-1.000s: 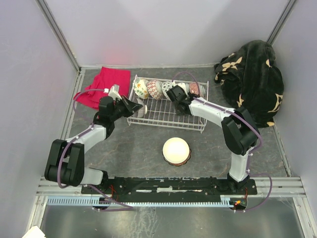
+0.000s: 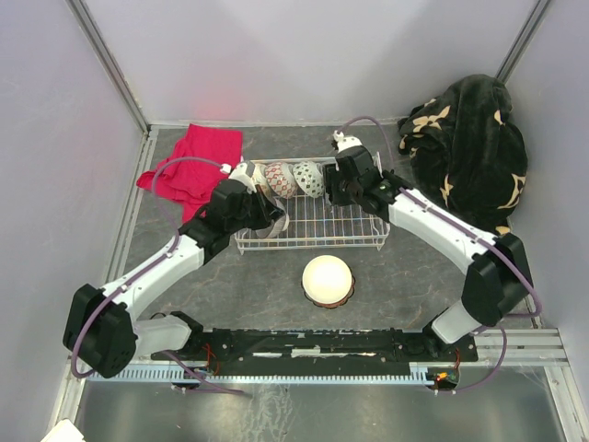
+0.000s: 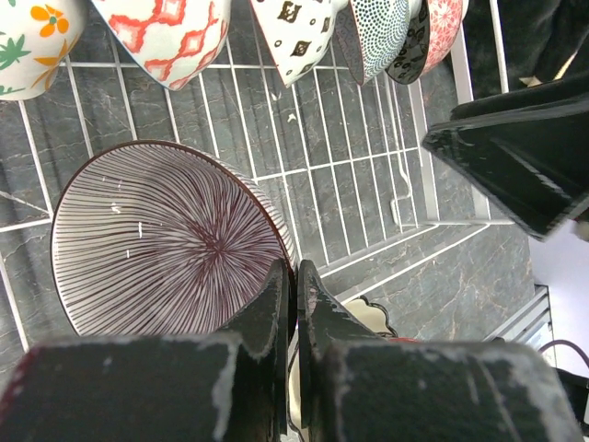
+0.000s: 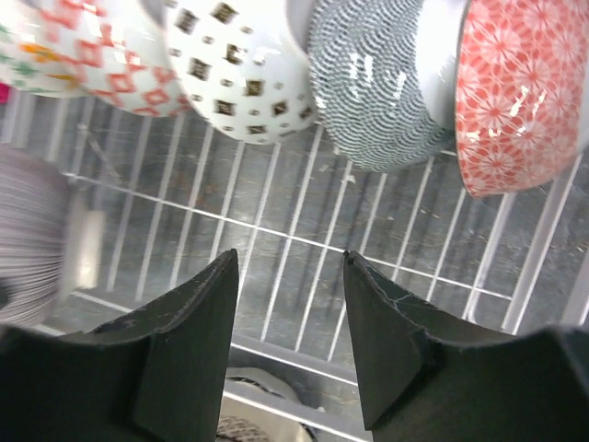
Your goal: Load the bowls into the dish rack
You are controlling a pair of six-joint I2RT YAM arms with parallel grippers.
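In the left wrist view, my left gripper is shut on the rim of a striped bowl (image 3: 156, 244), whose brown-lined inside faces the camera. That bowl rests at the left front of the white wire dish rack (image 2: 313, 244). Along the rack's back stand several patterned bowls, among them a red-patterned bowl (image 3: 170, 32), a black-dotted bowl (image 4: 241, 69), a grey dotted bowl (image 4: 373, 83) and a pink floral bowl (image 4: 520, 92). My right gripper is open above the rack's right part, nothing between its fingers. A cream bowl (image 2: 327, 279) sits on the floor in front.
A red cloth (image 2: 198, 166) lies behind and left of the rack. The dark floral blanket (image 2: 465, 147) is heaped at the back right. Grey floor is free on both sides of the cream bowl.
The left arm reached further right over the rack, still on the striped bowl. The rack shifted slightly toward the front and straightened. The right arm moved right and swung outward.
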